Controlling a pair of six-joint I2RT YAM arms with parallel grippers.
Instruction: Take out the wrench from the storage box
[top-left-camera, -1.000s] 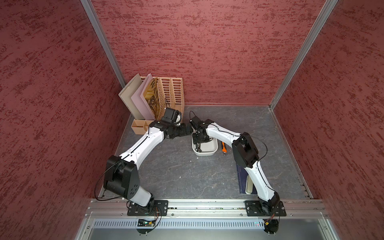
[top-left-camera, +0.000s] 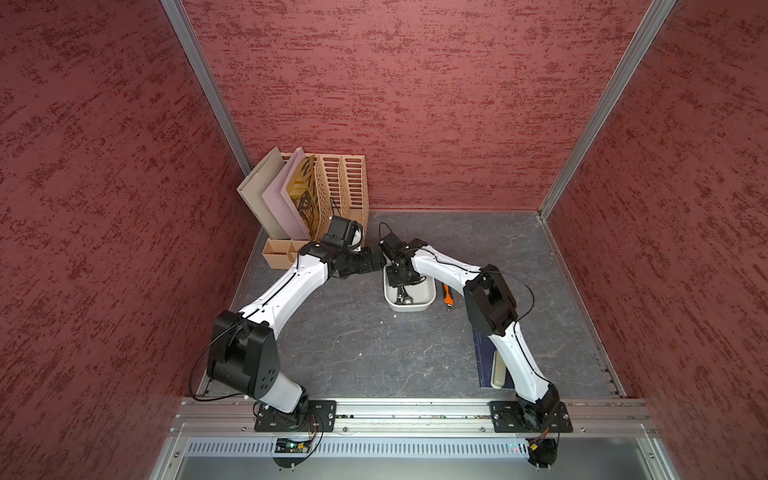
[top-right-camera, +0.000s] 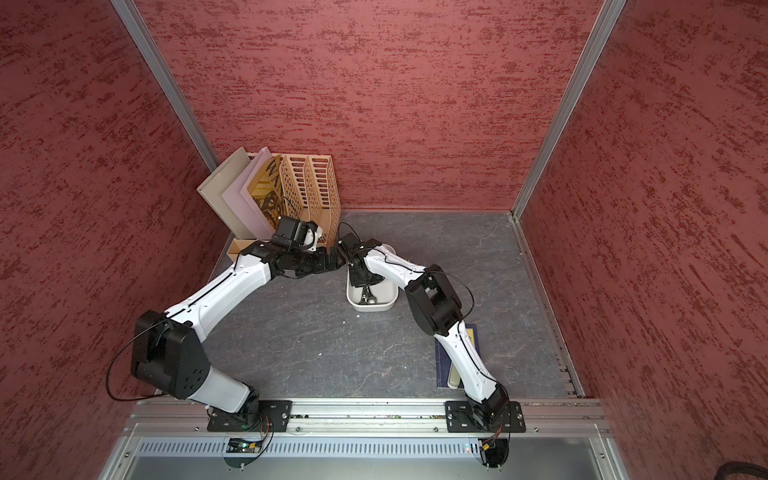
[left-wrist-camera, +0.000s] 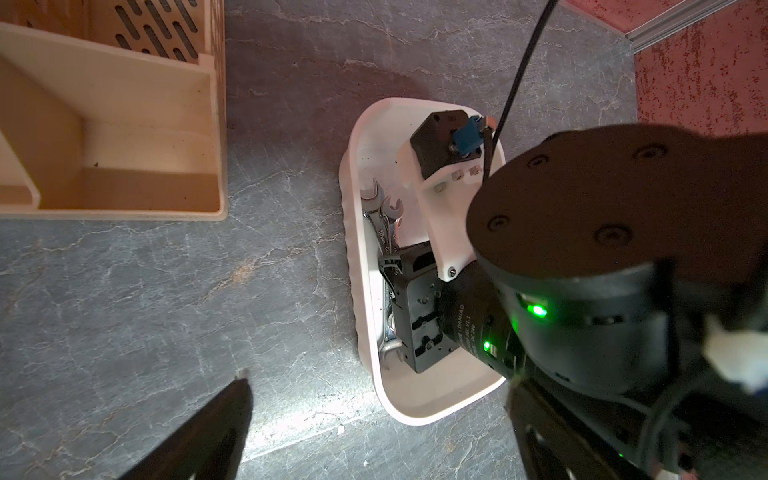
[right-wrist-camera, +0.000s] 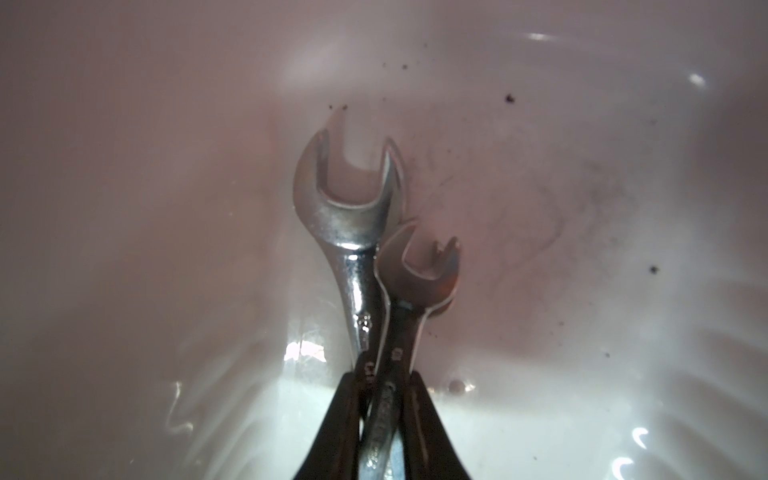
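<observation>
Inside the white storage box (left-wrist-camera: 357, 280), several silver wrenches lie along its left side. The right wrist view shows a larger wrench (right-wrist-camera: 344, 220) with a smaller wrench (right-wrist-camera: 409, 284) crossing over its shaft. My right gripper reaches down into the box, a finger on either side of the shafts with a narrow space between them. Whether they clamp the metal is hard to see. Lower wrench ends (top-left-camera: 405, 298) show past the right hand in the top left view. My left gripper hangs open and empty left of the box.
An orange-handled tool (top-left-camera: 448, 296) lies right of the box. A wooden rack (top-left-camera: 344, 184) with books stands at the back left, close behind the left arm. Both hands are near each other at the box's left side. The front table area is clear except for a dark blue case at the right.
The lower wrench ends in the box have shifted to the right and spread apart a little. Both arms look almost unmoved.
</observation>
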